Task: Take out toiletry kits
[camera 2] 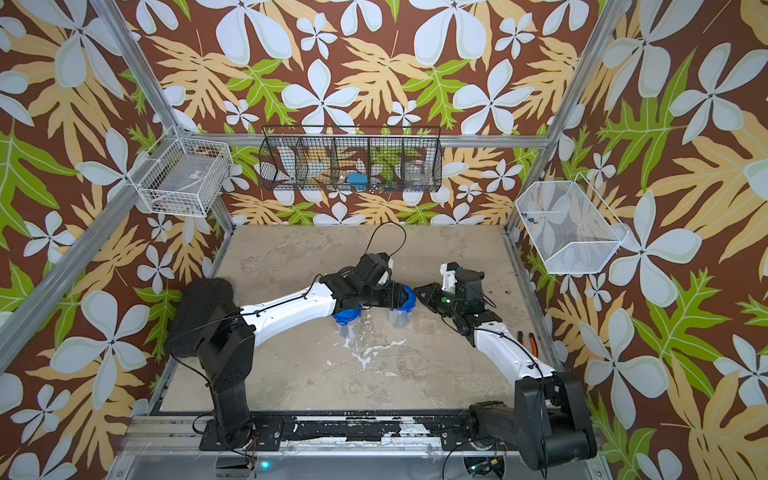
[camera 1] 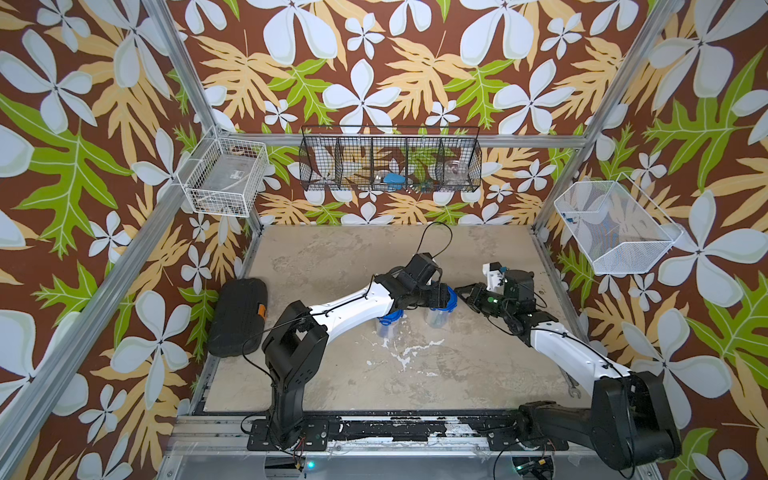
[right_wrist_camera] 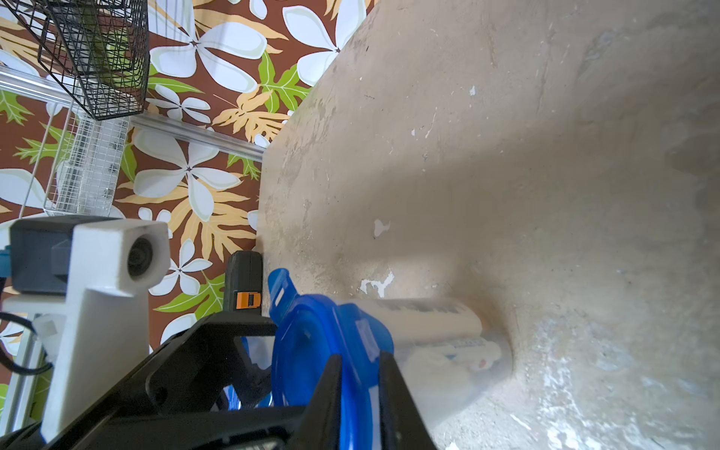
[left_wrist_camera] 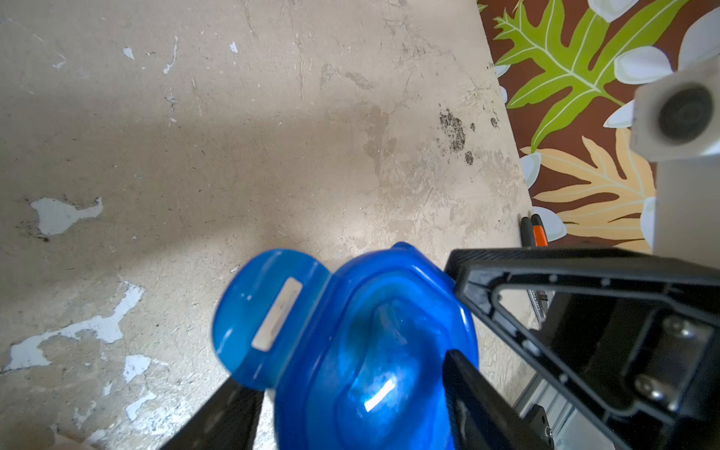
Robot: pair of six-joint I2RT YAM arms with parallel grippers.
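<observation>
A clear toiletry cup (camera 1: pixel 438 313) with a blue lid (left_wrist_camera: pixel 375 352) stands mid-table. My left gripper (camera 1: pixel 436 296) is at the lid, its fingers either side of it in the left wrist view; contact is unclear. My right gripper (camera 1: pixel 472 297) is just right of the cup, its fingertips at the lid's rim in the right wrist view, their grip unclear. A second blue-lidded cup (camera 2: pixel 348 318) stands to the left, partly under the left arm.
A black case (camera 1: pixel 236 316) lies at the table's left edge, tools (camera 2: pixel 528 344) at the right edge. Wire baskets (camera 1: pixel 389 164) hang at the back, with white baskets (camera 1: pixel 224 180) on both sides. The table's rear is clear.
</observation>
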